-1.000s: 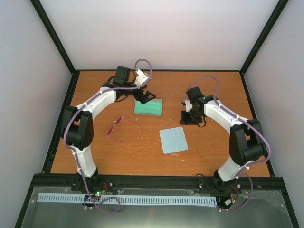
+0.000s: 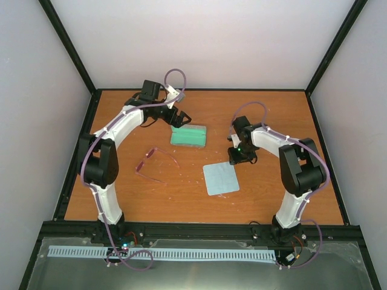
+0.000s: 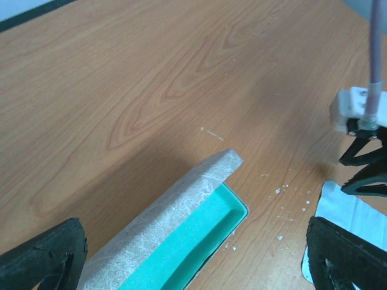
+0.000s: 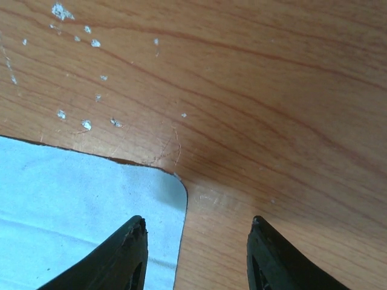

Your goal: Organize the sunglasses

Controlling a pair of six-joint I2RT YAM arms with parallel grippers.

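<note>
Pink-red sunglasses [image 2: 149,157] lie unfolded left of centre in the top view. Behind them sits an open teal case [image 2: 188,136], its silver lid raised in the left wrist view. My left gripper [image 2: 181,118] hangs open above the case. A pale blue cloth [image 2: 221,179] lies flat at centre right; its corner [image 4: 163,193] shows in the right wrist view. My right gripper hovers open over that corner, with nothing between its fingers.
Bare wooden table [image 2: 284,103] surrounds the items, inside a dark frame with white walls. Small pale flecks lie on the wood near the cloth.
My right gripper has moved slightly down in the top view, toward the cloth's upper right corner. My left arm has shifted slightly left. The sunglasses, case and cloth are unchanged.
</note>
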